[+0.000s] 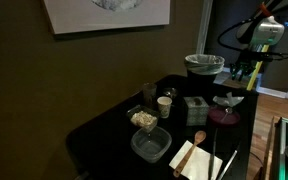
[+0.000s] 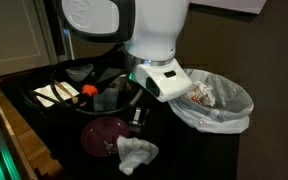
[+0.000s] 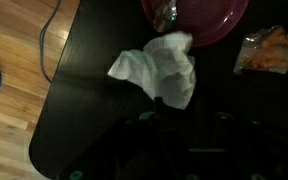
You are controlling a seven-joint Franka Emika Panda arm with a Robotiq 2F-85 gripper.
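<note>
A crumpled white tissue (image 3: 164, 68) lies on the black table, touching or overlapping the near edge of the dark red plate (image 3: 209, 18) in the wrist view. The same tissue (image 2: 136, 153) sits in front of the plate (image 2: 102, 135) in exterior view 2. My gripper (image 1: 237, 73) hangs above the tissue (image 1: 228, 100), apart from it, its fingers open with nothing seen between them. In the wrist view the fingers are dark and hard to make out. A metal spoon (image 3: 165, 15) rests on the plate.
A bin with a white liner (image 2: 216, 118) stands beside the arm, with crumpled stuff inside. A clear packet with orange contents (image 3: 267, 50) lies right of the tissue. A grey box (image 1: 196, 110), white cup (image 1: 164, 105) and wooden spoon (image 1: 190, 153) occupy the table.
</note>
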